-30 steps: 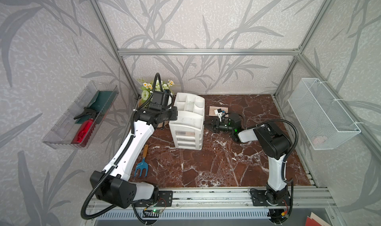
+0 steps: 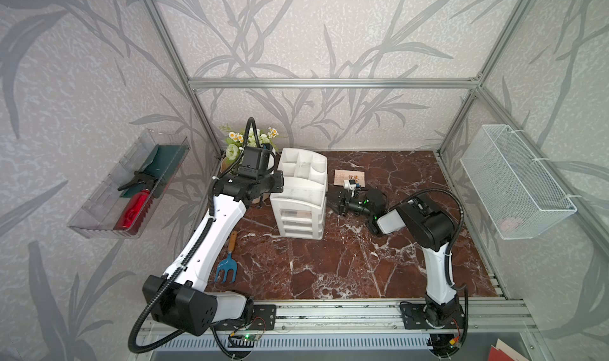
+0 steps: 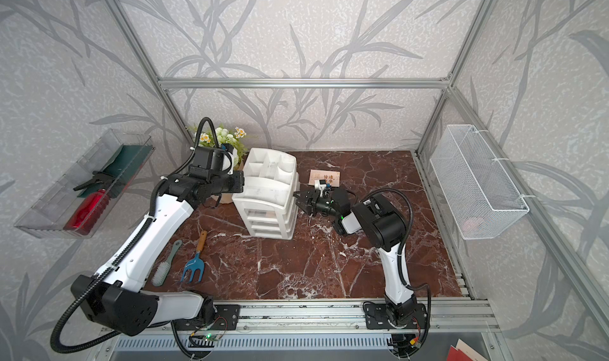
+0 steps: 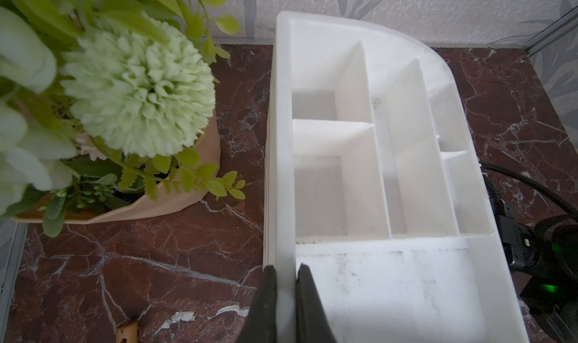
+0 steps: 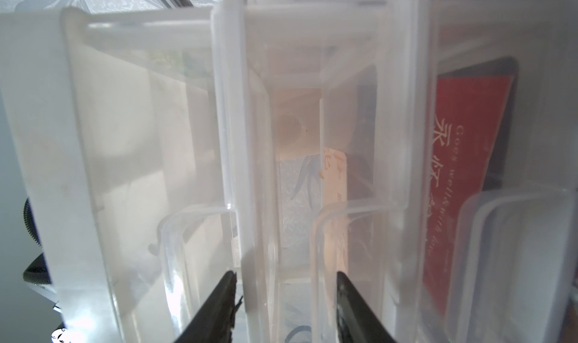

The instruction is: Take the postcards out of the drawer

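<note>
The white drawer organizer [image 2: 298,196] stands mid-table. In the left wrist view my left gripper is shut on the rim of its top, along the left side. My right gripper is at the drawer fronts on the right side, part open, fingertips apart before the clear drawers. Through them show a red card [image 5: 457,150] with printed writing and a pale card [image 5: 334,192]. A pink card [image 2: 349,176] lies on the table behind my right gripper.
A flower pot [image 4: 180,204] stands left of the organizer. A blue garden fork [image 3: 193,266] and a brush [image 3: 163,266] lie front left. A white wire basket hangs at the right side, a clear plastic tray holding tools at the left. The front middle and back right of the table are clear.
My right arm has shifted slightly toward the front and left, its gripper staying beside the organizer. The left arm and organizer look unmoved.
</note>
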